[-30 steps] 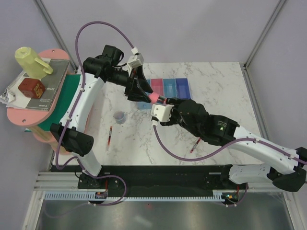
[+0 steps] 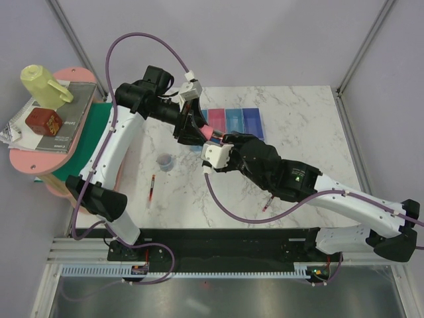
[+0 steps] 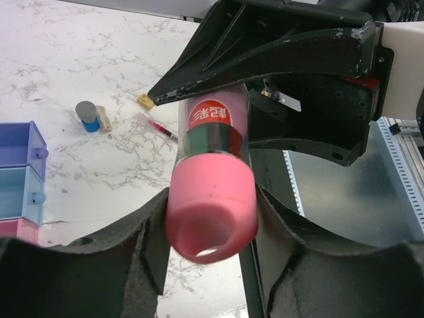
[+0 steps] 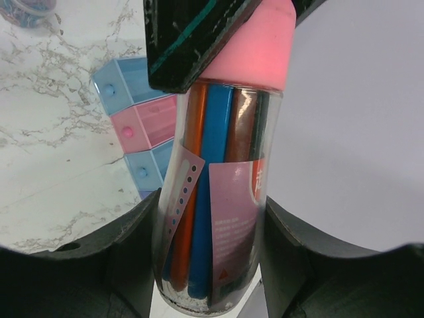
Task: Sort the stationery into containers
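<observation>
Above the table, both grippers hold one clear tube with a pink cap. My left gripper is shut on the pink cap (image 3: 211, 202). My right gripper is shut on the clear tube (image 4: 225, 218), which has orange, blue and brown sticks inside. In the right wrist view the cap sits at the tube's mouth, with no clear gap between them. Behind the hands, the blue and pink bins (image 2: 252, 122) stand in a row, partly hidden by the left gripper. A red pen (image 2: 152, 187) lies at left, a red-white marker (image 2: 268, 203) at right.
A small clear cup (image 2: 165, 161) stands left of centre. A blue bottle with grey cap (image 3: 87, 116) and a yellow block (image 3: 145, 101) are on the table. The left-hand shelf bears a mug (image 2: 46, 86) and books. The right side of the table is mostly clear.
Over the last second my left gripper has come slightly lower in the top view. The right gripper has drifted a little to the left. Both keep their hold on the tube.
</observation>
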